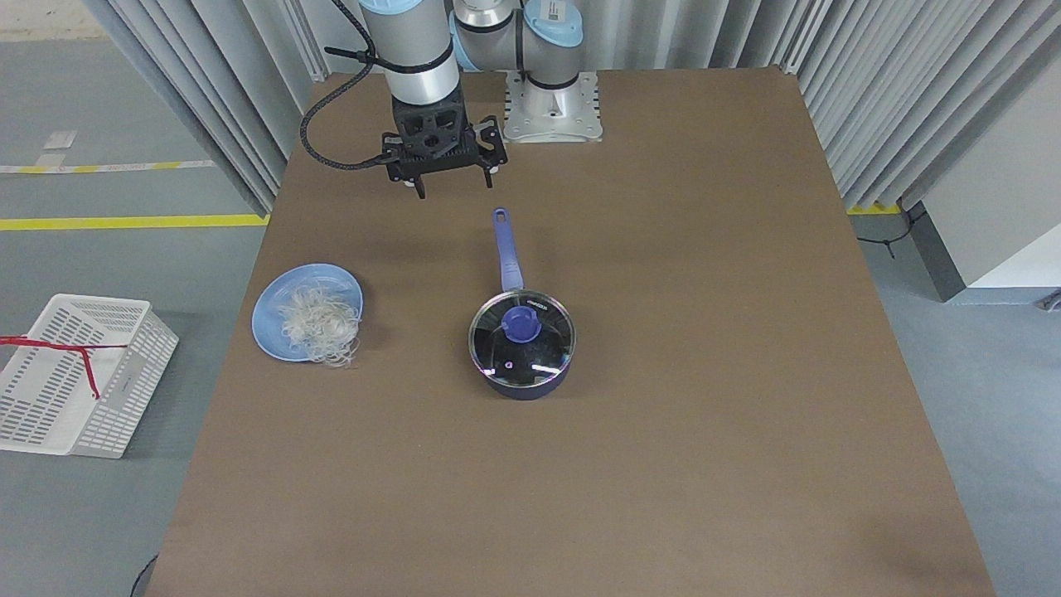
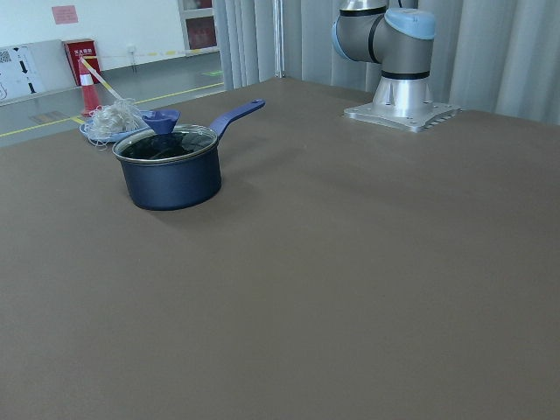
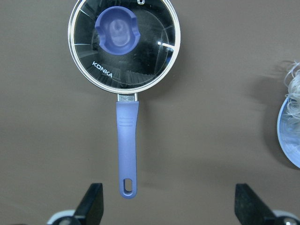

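Note:
A dark blue saucepan [image 2: 171, 184] with a glass lid and blue knob [image 1: 521, 323] stands mid-table, its blue handle [image 3: 126, 140] pointing toward the robot. Left of it in the front view, a light blue plate [image 1: 273, 328] holds white stringy strands [image 1: 323, 323], like noodles. My gripper [image 1: 455, 181] hangs open above the table, behind and above the handle's end; in the wrist view its two fingers [image 3: 91, 206] are wide apart with nothing between them.
The brown table [image 1: 696, 418] is clear to the right and front. My arm's base [image 2: 402, 109] stands at the back edge. A white basket [image 1: 79, 398] is on the floor left of the table.

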